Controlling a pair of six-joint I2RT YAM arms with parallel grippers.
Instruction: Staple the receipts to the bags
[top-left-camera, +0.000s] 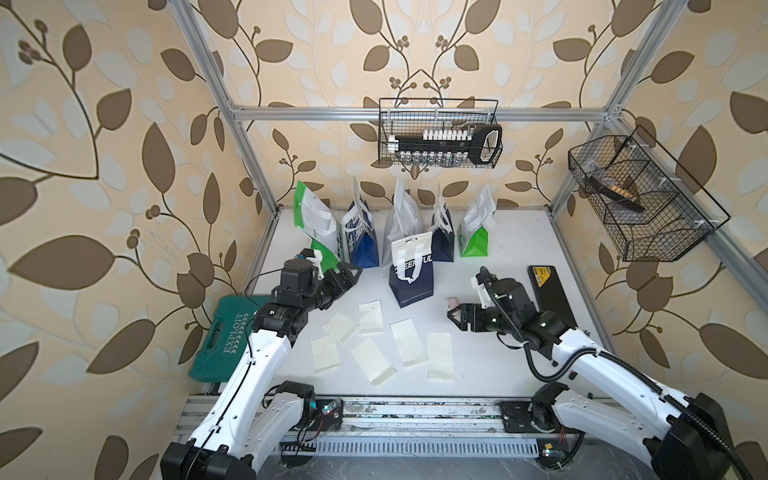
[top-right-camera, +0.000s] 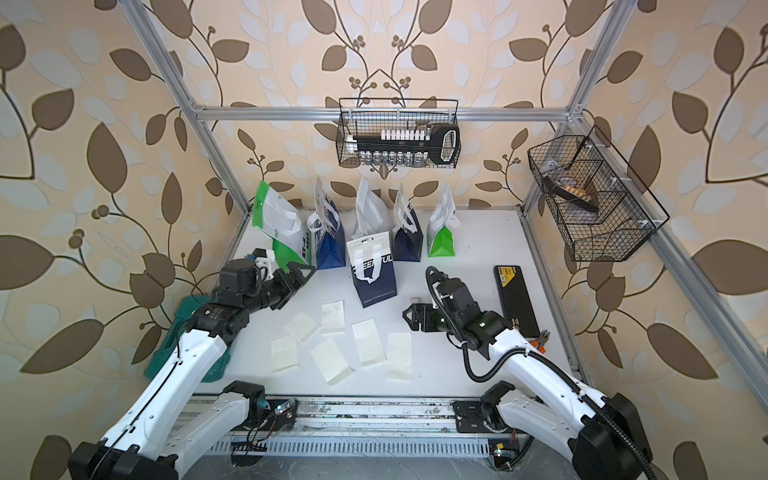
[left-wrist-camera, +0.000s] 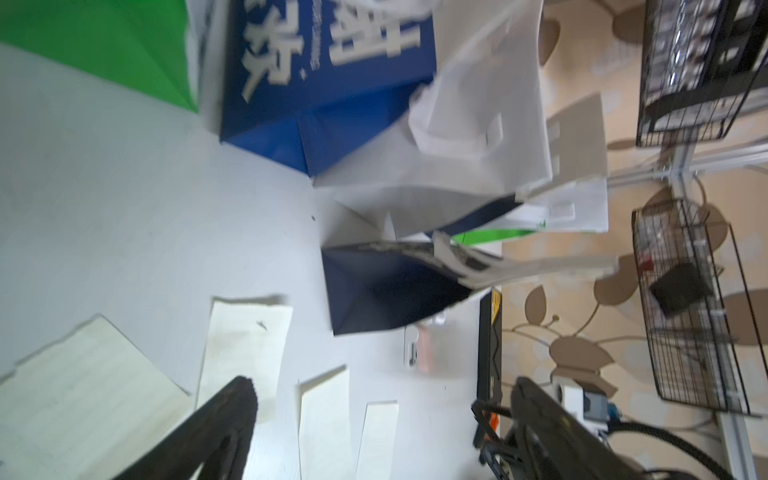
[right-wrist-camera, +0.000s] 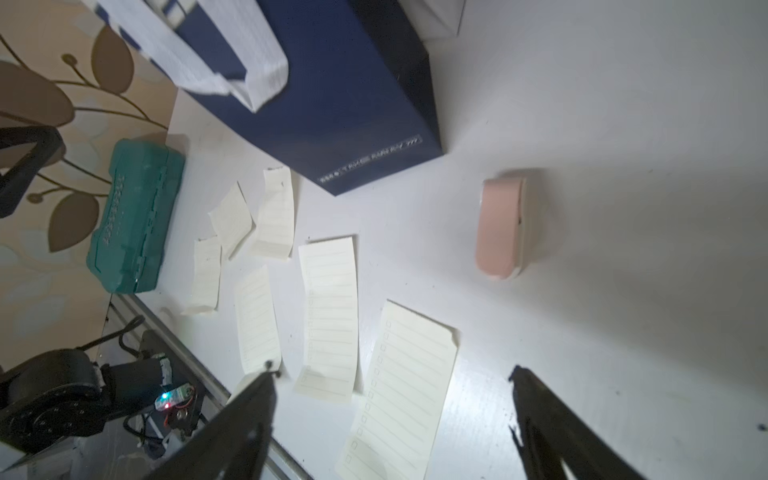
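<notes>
A small pink stapler (right-wrist-camera: 500, 228) lies flat on the table, right of the front navy bag (top-left-camera: 412, 280). Above and short of it, my right gripper holds nothing between its parted fingers. In the left wrist view my left gripper is open and empty, in front of the left-hand bags. Several cream paper receipts (right-wrist-camera: 328, 312) are spread over the front middle of the table. Behind the navy bag stand a green-and-white bag (top-right-camera: 280, 224), a blue bag (top-right-camera: 328, 240), a white bag (top-right-camera: 370, 209), another navy bag (top-right-camera: 408, 240) and a white-and-green bag (top-right-camera: 441, 228).
A teal case (top-left-camera: 228, 336) sits at the left edge. On the right, a black case (top-right-camera: 517, 300) lies near orange-handled pliers (top-right-camera: 541, 340). Wire baskets (top-left-camera: 440, 136) hang on the frame behind. Bare table lies right of the stapler.
</notes>
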